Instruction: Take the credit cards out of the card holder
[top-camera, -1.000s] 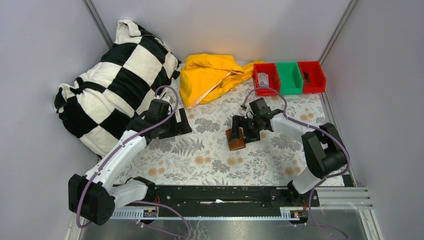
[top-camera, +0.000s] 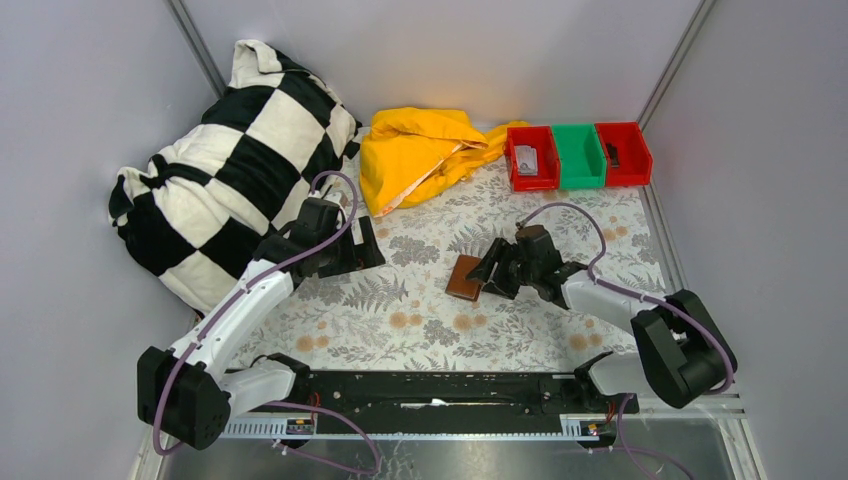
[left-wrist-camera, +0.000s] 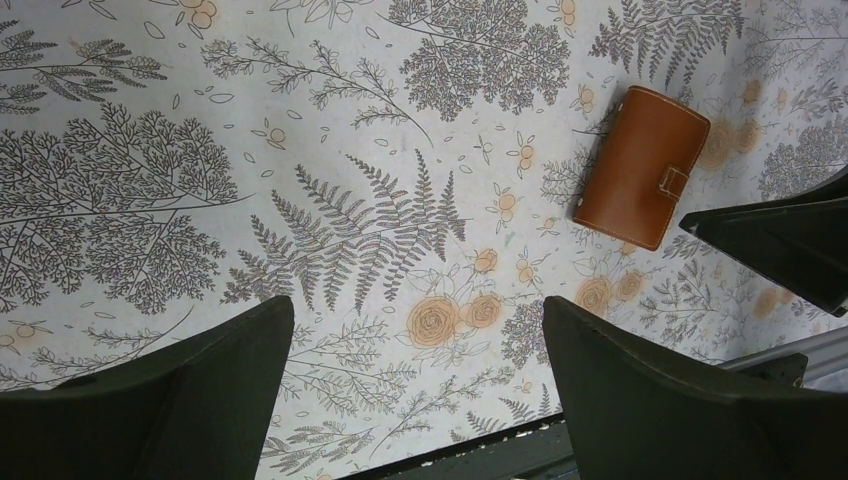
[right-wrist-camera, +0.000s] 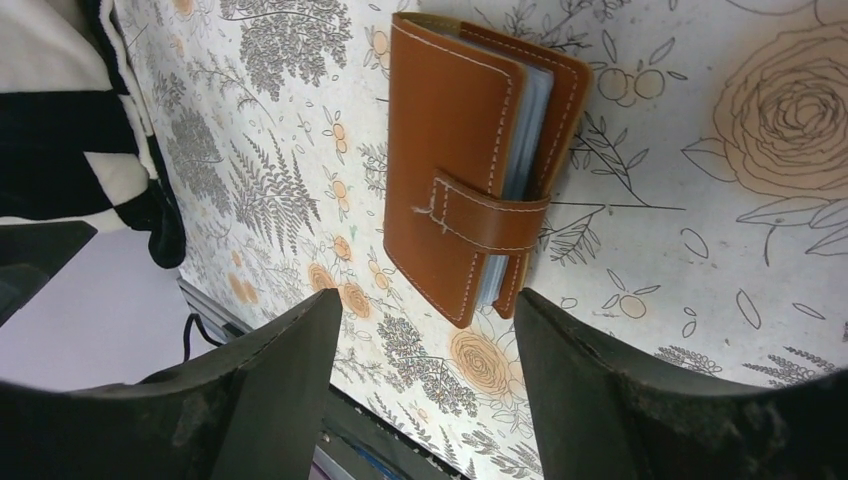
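A brown leather card holder (right-wrist-camera: 455, 170) lies on the patterned table, its strap (right-wrist-camera: 490, 215) across the open side and pale plastic sleeves (right-wrist-camera: 535, 130) showing between the covers. My right gripper is over the holder's near end, fingers part way apart; whether they touch it cannot be told. In the top view the same holder (top-camera: 462, 280) sits just left of that gripper (top-camera: 488, 285), partly covered by it. Well to the left, my left gripper (top-camera: 364, 244) stands open above the bare table. Both left fingers (left-wrist-camera: 215, 390) show, nothing between them.
Red and green bins (top-camera: 579, 158) stand at the back right; the left red one holds a pale item (top-camera: 526, 160), the right red one a dark item. A yellow cloth (top-camera: 425, 150) and a checkered cushion (top-camera: 240, 160) fill the back left. The front middle is clear.
The right arm has swung toward the front and its gripper has turned. The card holder has rotated and shifted slightly left. My left arm has stayed still.
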